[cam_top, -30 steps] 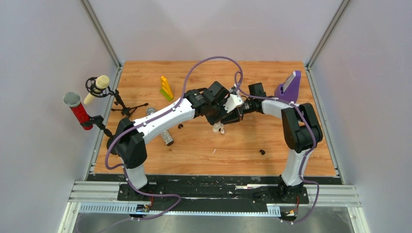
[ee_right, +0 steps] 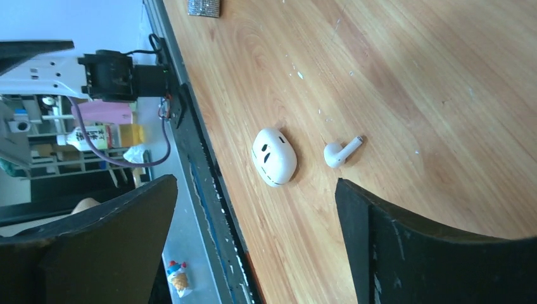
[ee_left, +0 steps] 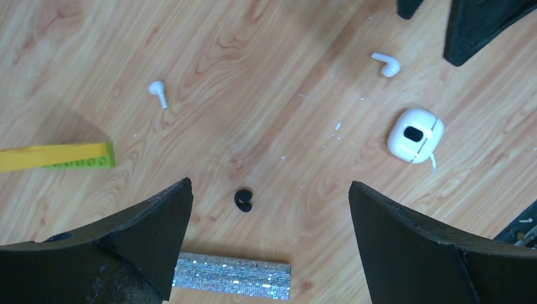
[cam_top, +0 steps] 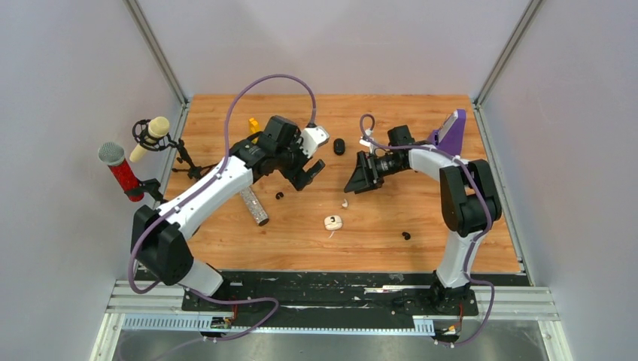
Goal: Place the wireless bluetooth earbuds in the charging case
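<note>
The white charging case [cam_top: 332, 222] rests on the table, front of centre, also seen in the left wrist view [ee_left: 405, 136] and right wrist view [ee_right: 273, 158]. A white earbud [cam_top: 345, 204] lies just behind it; another earbud [ee_left: 158, 92] lies farther off in the left wrist view. My left gripper [cam_top: 306, 171] hangs open above the table, left of centre, nothing between its fingers. My right gripper [cam_top: 360, 174] is open and empty over the table behind the case and earbud.
A yellow-green object [ee_left: 76, 155], silver glittery bar [cam_top: 253, 205], microphones [cam_top: 120, 171] at left, purple stand [cam_top: 450, 135] at back right and small black items [cam_top: 406, 235] surround a clear middle.
My left gripper has pulled back left and up, apart from the right one. The case, a second ago under the grippers near centre, now sits farther toward the front on the table.
</note>
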